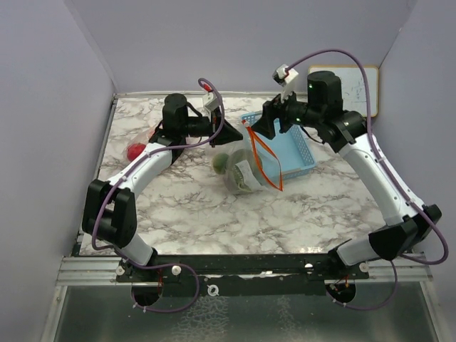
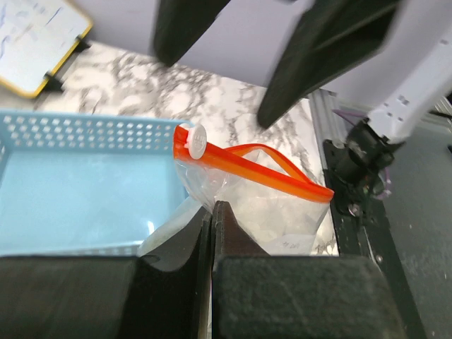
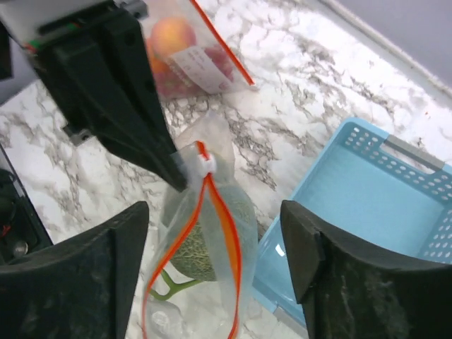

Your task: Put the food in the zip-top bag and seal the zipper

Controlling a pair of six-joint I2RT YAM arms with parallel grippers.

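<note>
A clear zip bag with orange zipper point(image 1: 261, 160) holds green produce point(image 3: 191, 247); its white slider point(image 2: 196, 141) sits at the zipper's end. My left gripper point(image 1: 231, 135) is shut at the bag's top edge, pinching its film, as the left wrist view shows point(image 2: 212, 219). My right gripper point(image 1: 271, 125) stands open just right of the slider, its fingers point(image 3: 99, 275) blurred above the bag in the right wrist view.
A blue basket point(image 1: 288, 149) lies empty behind the bag. Another filled bag point(image 3: 201, 63) lies at the left. A small whiteboard point(image 1: 345, 75) is at back right. The front of the table is clear.
</note>
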